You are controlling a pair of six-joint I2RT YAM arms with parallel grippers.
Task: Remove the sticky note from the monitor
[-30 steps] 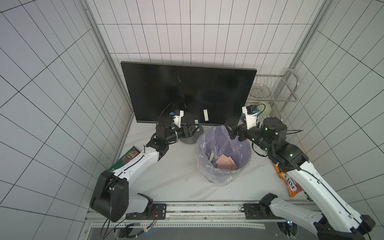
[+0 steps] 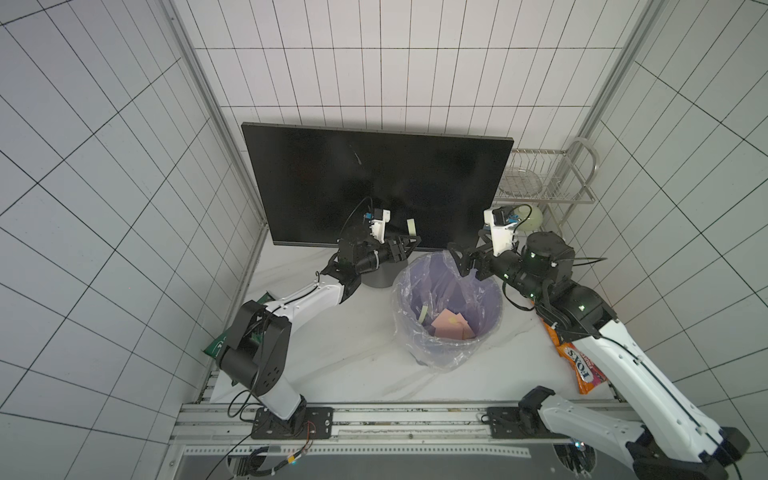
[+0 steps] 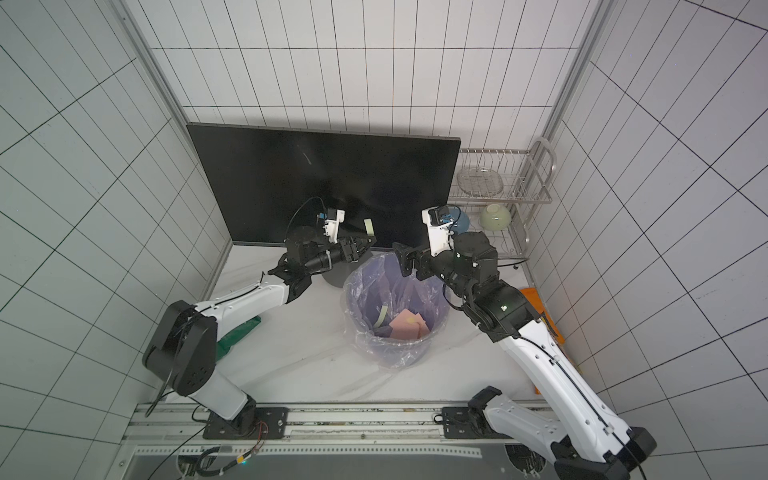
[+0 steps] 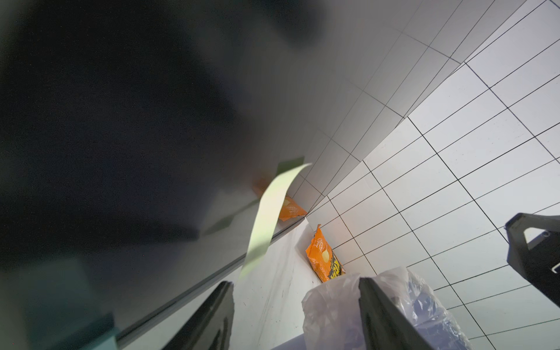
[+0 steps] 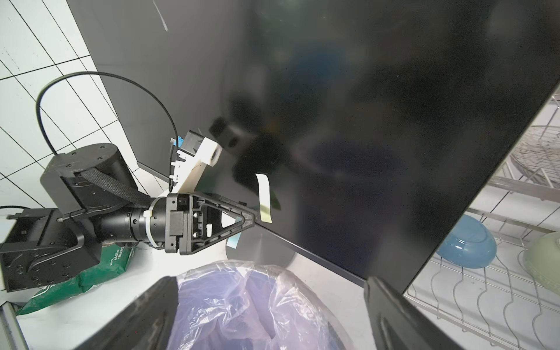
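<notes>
A pale yellow sticky note strip [image 4: 267,218] hangs on the black monitor [image 2: 376,176] near its lower edge, its top end curling away in the left wrist view. My left gripper stands open, its fingertips just below and around the line of the strip, with nothing held. From the right wrist view, the left gripper's tip is beside the strip's [image 5: 264,198] lower end; touching or not cannot be told. A light blue note [image 5: 233,240] shows below the left gripper. My right gripper is open and empty above the bin's far right rim.
A bin with a clear plastic liner [image 2: 408,348] stands before the monitor, holding pink paper [image 2: 452,325] and a pale strip. To the right are a wire rack [image 2: 544,184] with bowls and an orange snack bag [image 2: 584,368]. A green bag [image 5: 110,262] lies left.
My left gripper has moved right and toward the back along the monitor's lower edge, from left of the strip to its lower end, covering the blue note. The right arm is almost still.
</notes>
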